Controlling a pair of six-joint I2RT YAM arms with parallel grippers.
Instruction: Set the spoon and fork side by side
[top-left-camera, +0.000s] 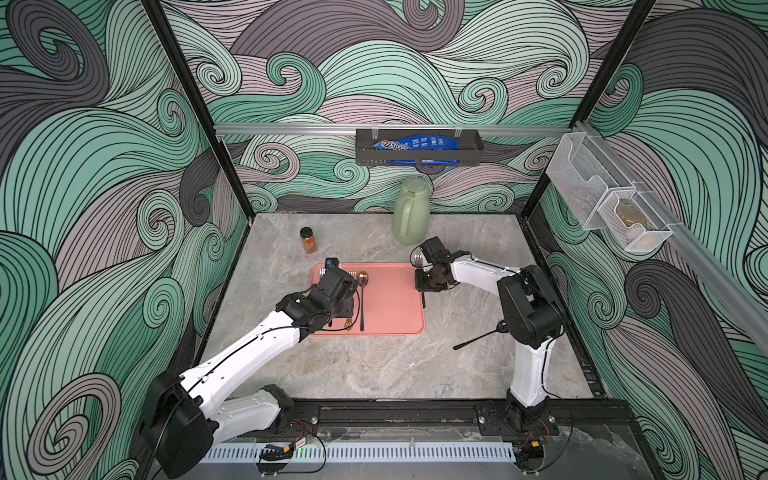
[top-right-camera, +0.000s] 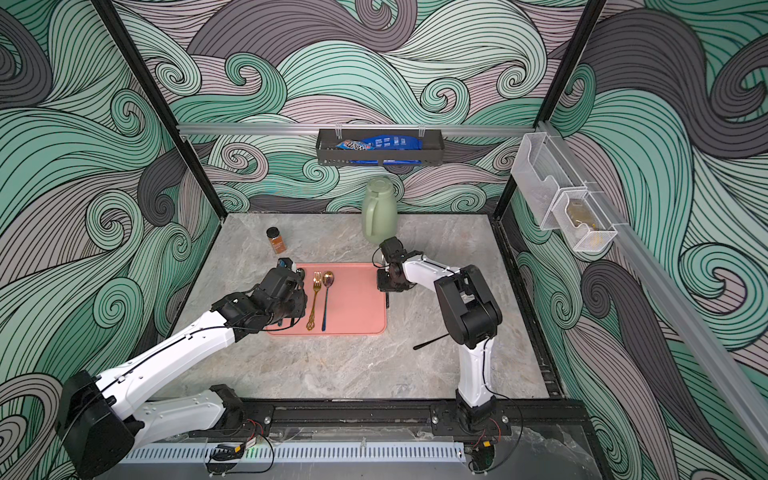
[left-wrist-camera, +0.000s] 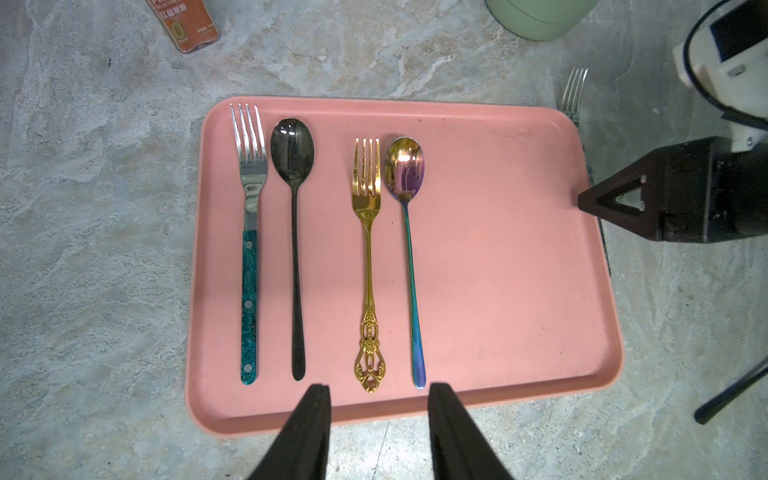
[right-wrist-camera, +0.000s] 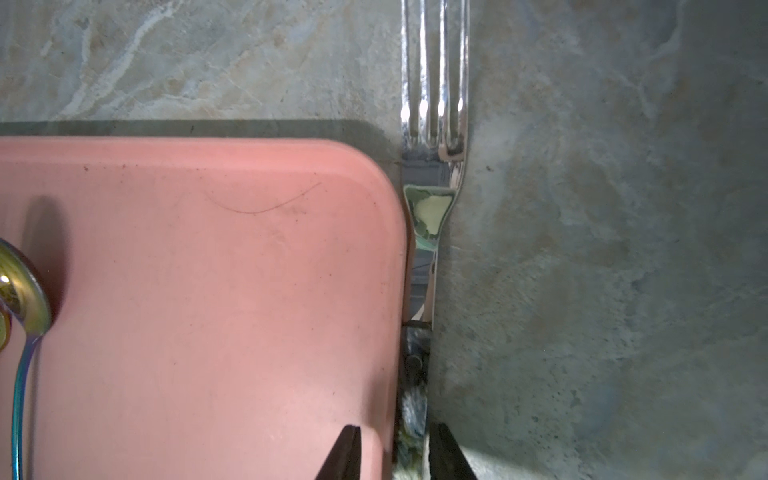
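Note:
On the pink tray (left-wrist-camera: 504, 320) lie, side by side, a teal-handled fork (left-wrist-camera: 249, 296), a black spoon (left-wrist-camera: 294, 152), a gold fork (left-wrist-camera: 366, 200) and a rainbow spoon (left-wrist-camera: 404, 168). My left gripper hangs above the tray, open and empty. A silver fork (right-wrist-camera: 432, 96) lies along the outside of the tray's right edge; my right gripper is over that edge at the fork's handle, open. A second black spoon (top-left-camera: 472, 340) lies on the table at the lower right, its bowl partly hidden by the right arm in the top left view.
A green jug (top-left-camera: 412, 212) stands behind the tray, a spice jar (top-left-camera: 309, 241) at the back left. The front and left of the table are otherwise clear; mesh baskets (top-left-camera: 608, 200) hang on the right.

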